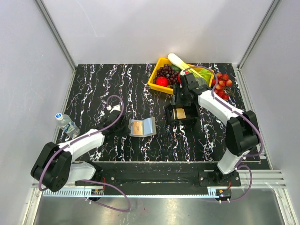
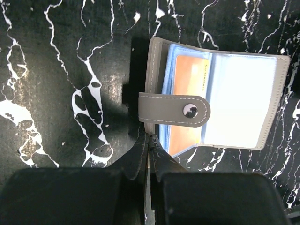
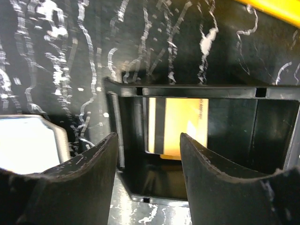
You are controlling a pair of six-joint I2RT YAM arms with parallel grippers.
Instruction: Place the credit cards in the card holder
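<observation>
The grey card holder [image 2: 274, 101] lies spread on the table, with an orange card [image 2: 187, 75] in its blue sleeve under the snap strap [image 2: 161, 108]. At its left edge my left gripper is shut on the holder's cover; the pinched bit is mostly hidden by the fingers. A black box [image 3: 234, 92] holds a gold card [image 3: 180, 123] with a dark stripe, and another yellow edge peeks out below it. Over this box my right gripper is open, its fingers [image 3: 105, 157] apart with nothing between them.
Behind the box stands a yellow basket [image 1: 161, 89] of fruit and vegetables, with red fruit [image 1: 224, 86] at its right. A water bottle [image 1: 68, 125] leans at far left. Between bottle and basket are my left gripper and the card holder.
</observation>
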